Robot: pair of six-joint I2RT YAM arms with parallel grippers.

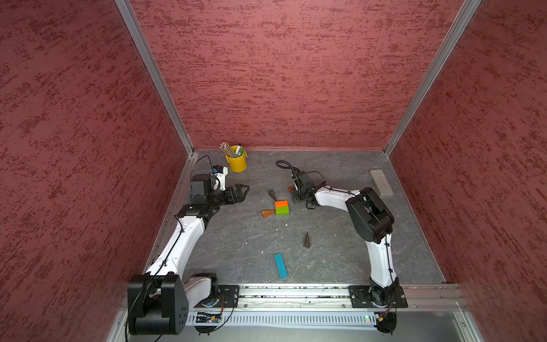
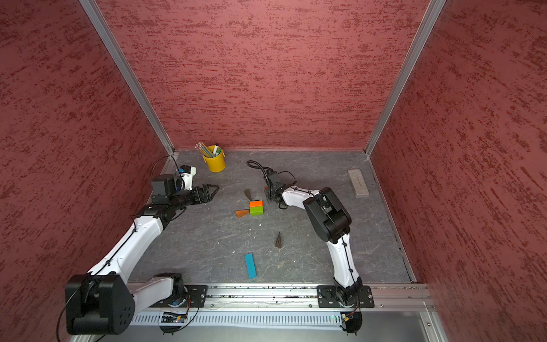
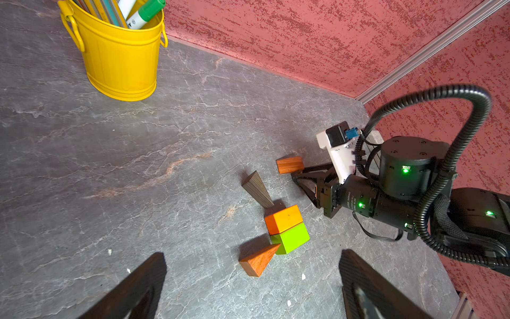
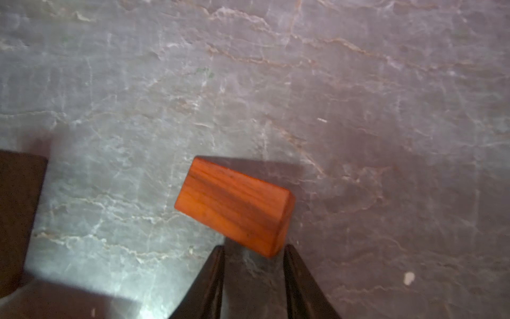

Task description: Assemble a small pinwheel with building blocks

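Near the table's middle, an orange block (image 3: 283, 215) and a green block (image 3: 292, 238) sit together, with an orange wooden wedge (image 3: 257, 261) beside the green one and a dark wooden wedge (image 3: 256, 187) behind. Another dark wedge (image 1: 307, 240) lies farther forward. A small reddish wooden block (image 4: 233, 204) lies just ahead of my right gripper, whose fingers are low and close together; whether anything is between them is unclear, and the block appears at their tips. My left gripper stands open at the left, above the table, empty.
A yellow bucket of pens (image 1: 236, 162) stands at the back left. A blue block (image 1: 280, 265) lies near the front edge, and a pale slab (image 1: 380, 182) at the right. The left half of the table is mostly clear.
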